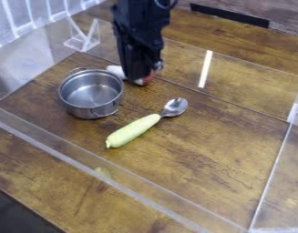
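A steel pot [90, 93] with side handles sits on the left of the wooden table. Right of it lies a metal spoon with a long pale green handle [131, 130], pointing diagonally. My black gripper [137, 65] hangs blurred at the top centre, above and behind the pot's right side; whether it is open or shut cannot be told. Behind it, a white and reddish object [142, 79] is partly hidden.
Clear plastic walls [276, 168] edge the work area at the front, right and back. A white strip [206, 69] stands at the back. The table's middle right is bare.
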